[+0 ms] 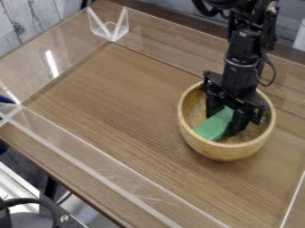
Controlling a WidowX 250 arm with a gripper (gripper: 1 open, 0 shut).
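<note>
A round wooden bowl (209, 150) sits on the wooden table at the right, with a green object (215, 126) lying inside it. My black gripper (234, 114) reaches down from the top right into the bowl, over the green object's right part. The fingers are dark and crowded at the bowl, so whether they are closed on the green object is hard to see; they appear to be on it.
The table (102, 107) is clear to the left and in front. A clear plastic piece (110, 22) stands at the top left. Dark parts of equipment show at the bottom left corner.
</note>
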